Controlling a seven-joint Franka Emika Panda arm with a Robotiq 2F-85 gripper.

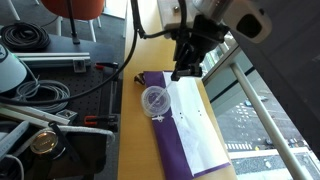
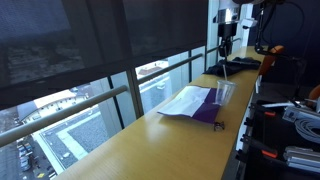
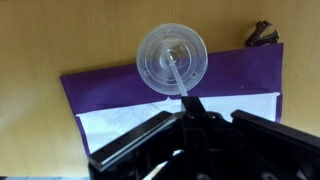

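Note:
A clear round plastic cup (image 3: 150, 72) stands partly on a purple sheet (image 3: 105, 88) and partly on bare wood. My gripper is above the white part of the sheet, with its fingertips shut on a thin white stick (image 3: 176, 72). The stick slants down into the cup, its lower end near the cup's middle. Seen from the side, the cup (image 1: 156, 101) lies below and left of the gripper (image 1: 182, 72). The other outside view shows the gripper (image 2: 226, 58) over the cup (image 2: 225, 94).
White paper (image 1: 198, 126) covers much of the purple sheet. A small dark object (image 3: 263, 35) lies just past the sheet's edge. The wooden table (image 2: 130, 148) is bare toward the front left. A window rail (image 2: 85, 104) runs along one side.

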